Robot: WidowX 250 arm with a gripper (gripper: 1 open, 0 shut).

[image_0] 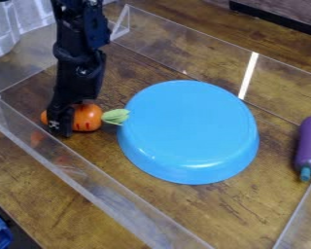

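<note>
My black gripper [70,117] reaches down at the left side, its fingers low around an orange toy carrot [86,118] with pale green leaves pointing right toward a light blue upturned bowl or plate [189,131]. The fingertips are partly hidden by the carrot and the clear wall in front, so whether they grip it is unclear.
A purple toy eggplant [310,146] lies at the right edge. Clear plastic walls border the wooden surface [185,209]. Bare wood shows behind and in front of the blue object.
</note>
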